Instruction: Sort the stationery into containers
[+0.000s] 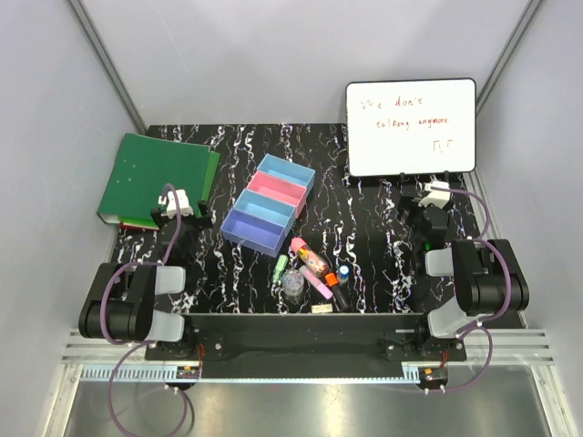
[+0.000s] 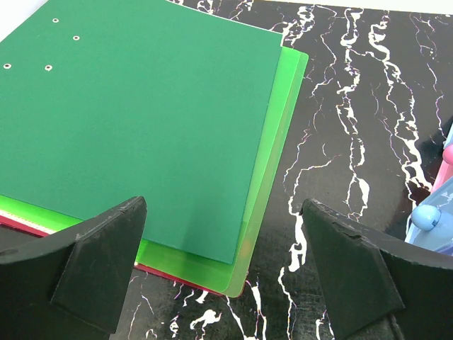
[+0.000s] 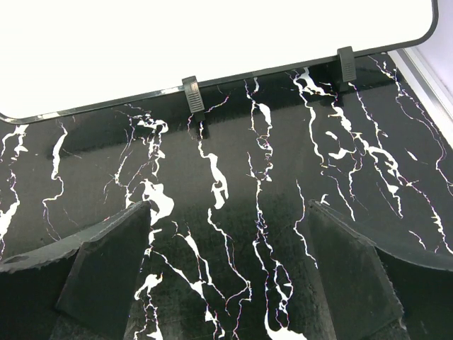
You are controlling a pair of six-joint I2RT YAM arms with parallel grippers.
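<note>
The stationery lies in a loose cluster at the front middle of the top view. It includes a green item [image 1: 280,268], a clear round item [image 1: 292,284], a patterned bottle-like item with a pink end [image 1: 311,259], a pink stick [image 1: 316,282], a black item with an orange end [image 1: 337,292], a small blue-topped item [image 1: 342,273] and a pale block [image 1: 322,309]. Behind them stands an empty organiser [image 1: 255,235] with blue and pink compartments. My left gripper is open above the green folder's corner, holding nothing. Far to the right, my right gripper is open over bare table.
Green folders [image 1: 157,173] cover the left back of the table. At the back right, a whiteboard [image 1: 411,127] with red writing rests on black clips [image 3: 193,95]. Open table lies between the organiser and the right arm.
</note>
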